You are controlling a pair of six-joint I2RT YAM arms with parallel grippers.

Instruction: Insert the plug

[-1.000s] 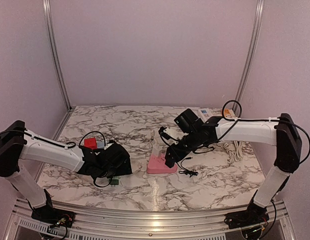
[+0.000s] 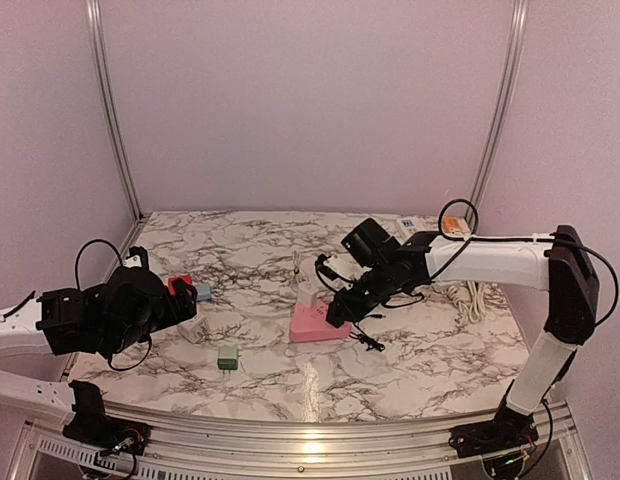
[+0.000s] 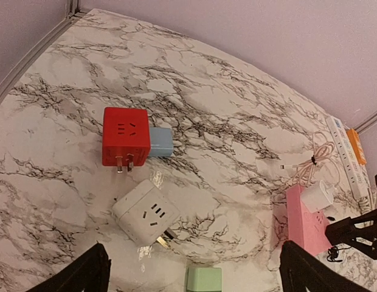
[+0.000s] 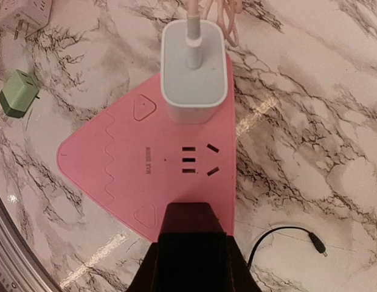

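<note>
The pink triangular socket board (image 4: pixel 134 170) lies on the marble table, with one set of slots (image 4: pixel 200 159) bare on its face. A white charger (image 4: pixel 194 67) stands upright in one corner of the board. At another corner a black plug (image 4: pixel 191 222) stands on it, and my right gripper is shut on this plug. How deep its prongs sit is hidden from view. Over at the left, above the table, my left gripper hangs open and empty, its two fingers (image 3: pixel 85 274) wide apart.
A red adapter (image 3: pixel 126 137), a blue-grey plug (image 3: pixel 161 141) and a white cube adapter (image 3: pixel 146 213) lie at the left. Nearer the front is a green block (image 2: pixel 228 357). A white power strip (image 3: pixel 348 155) lies at the far right. The table's back middle is clear.
The left arm has swung left, away from the green block. The pink board has shifted slightly left.
</note>
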